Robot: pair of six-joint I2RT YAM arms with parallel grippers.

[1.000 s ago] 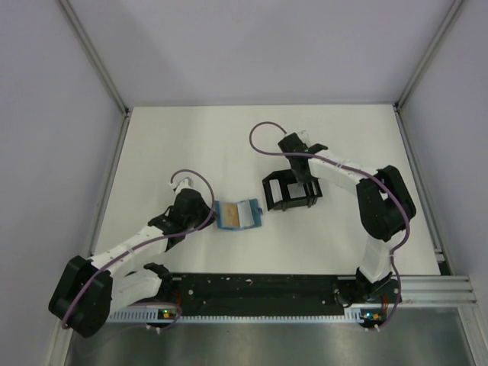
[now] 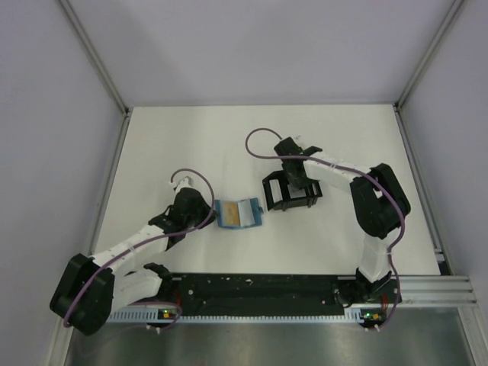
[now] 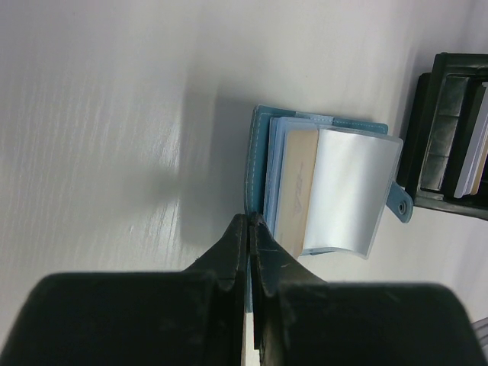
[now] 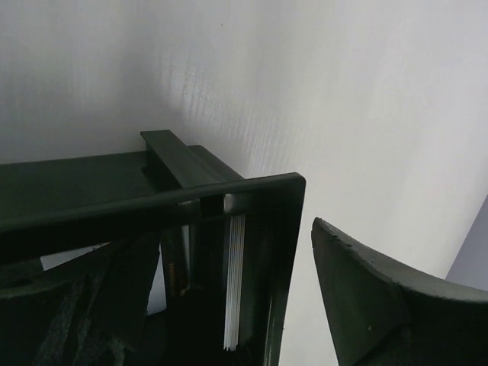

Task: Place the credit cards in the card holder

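An open blue card holder (image 3: pixel 258 160) lies on the table, with clear sleeves (image 3: pixel 351 183) and a tan card showing. My left gripper is shut at its left edge. Right of the holder stands a black tray (image 2: pixel 277 202) with compartments, seen also in the left wrist view (image 3: pixel 428 130); pale cards stand upright in it. My right gripper is open over the tray, its fingers either side of the end compartment, partly behind the tray's rim in view.
The white table (image 2: pixel 191 130) is clear behind and in front of the holder and tray. Walls bound it at both sides and the back.
My right gripper and arm have shifted slightly toward the left over the tray. The left arm, holder and tray look unchanged.
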